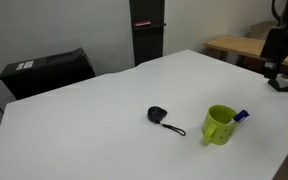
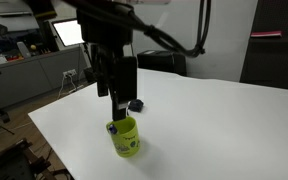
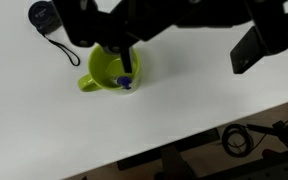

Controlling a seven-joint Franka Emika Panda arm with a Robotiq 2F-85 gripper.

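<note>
A yellow-green mug (image 1: 218,126) stands upright on the white table, toward its near right part in exterior view 1. A blue-ended marker (image 1: 241,117) leans in it, its end sticking out over the rim. In the wrist view the marker's end (image 3: 123,82) shows at the mug's rim, close to one finger (image 3: 125,58). My gripper is open, its fingers wide apart with nothing between them. From exterior view 2 it hangs above the mug (image 2: 128,142). Exterior view 1 catches only part of the gripper at the right edge.
A black round item with a wrist cord (image 1: 156,114) lies on the table to the left of the mug. At the back left sits a black case (image 1: 46,74). Much of the white table (image 1: 74,135) is bare. A wooden table (image 1: 246,47) stands behind at right.
</note>
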